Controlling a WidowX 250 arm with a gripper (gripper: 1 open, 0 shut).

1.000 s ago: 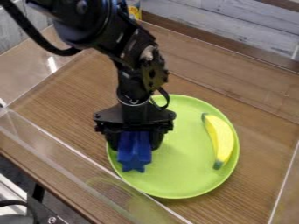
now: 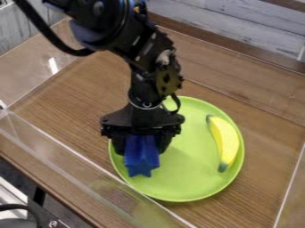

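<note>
My gripper (image 2: 142, 138) is low over the left part of a green plate (image 2: 185, 178), its fingers reaching down around a blue star-shaped block (image 2: 142, 160). The block sits on the plate, partly hidden by the gripper; whether the fingers touch it is unclear. A yellow banana (image 2: 224, 140) lies on the right side of the plate.
The wooden table (image 2: 238, 80) is clear behind and right of the plate. A clear edge or panel runs along the front left, with cables beyond it. A white plank wall (image 2: 226, 27) stands at the back.
My arm has shifted slightly right, and the blue block has moved with it, with about as much of it showing. The plate and banana have not moved.
</note>
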